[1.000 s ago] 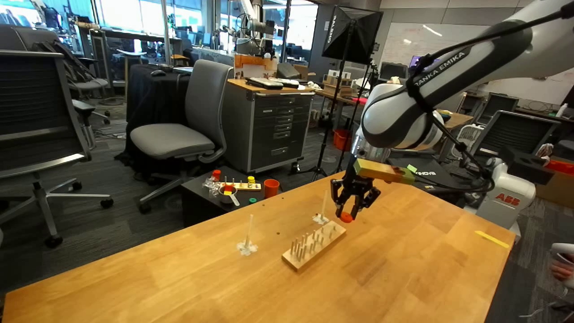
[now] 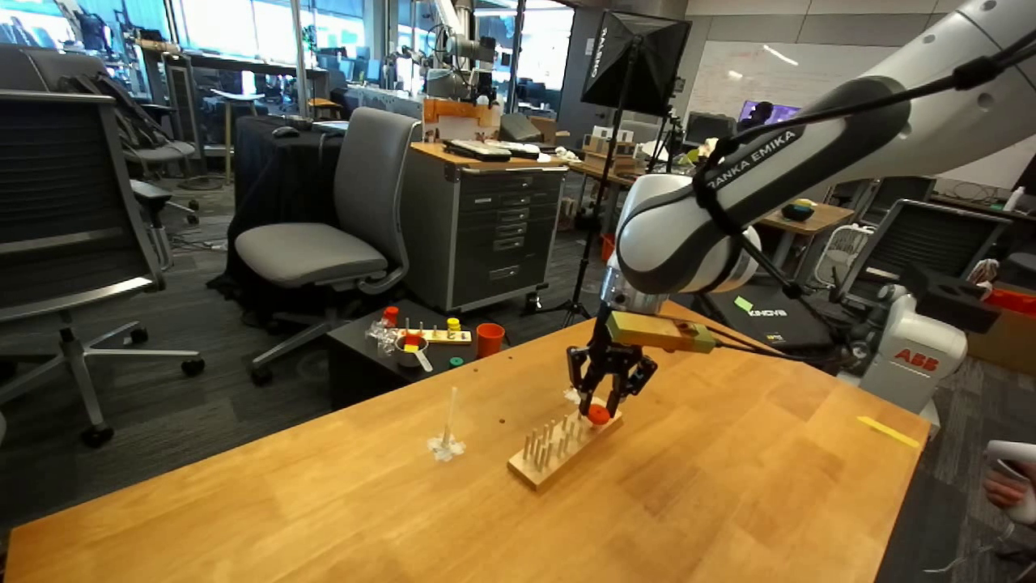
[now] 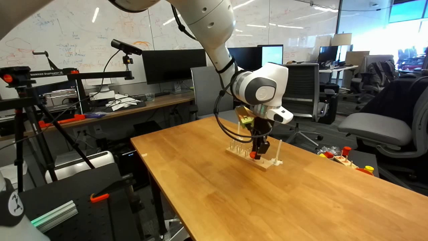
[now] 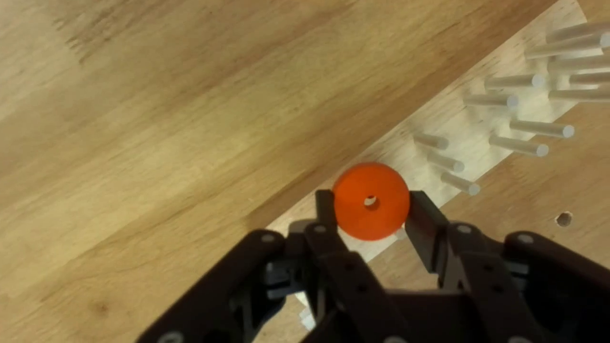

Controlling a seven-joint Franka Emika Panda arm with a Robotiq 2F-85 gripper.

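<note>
An orange-red disc with a small centre hole is pinched between the fingertips of my gripper. Beneath it lies a pale wooden board carrying rows of pegs of stepped heights. In the wrist view the disc covers the low end of the board, beyond the shortest visible pegs. From exterior view 1 my gripper hangs over the board's far end with the disc close above it. Whether the disc touches the board or sits over a peg cannot be told.
Two upright dowels stand taped to the wooden table, one dowel left of the board and one dowel near its low end. The table is otherwise mostly bare. A dark side table beyond holds an orange cup and small toys.
My gripper has moved left and down in exterior view 1, carrying the disc from beside the board to above its far end. The board has stayed put.
</note>
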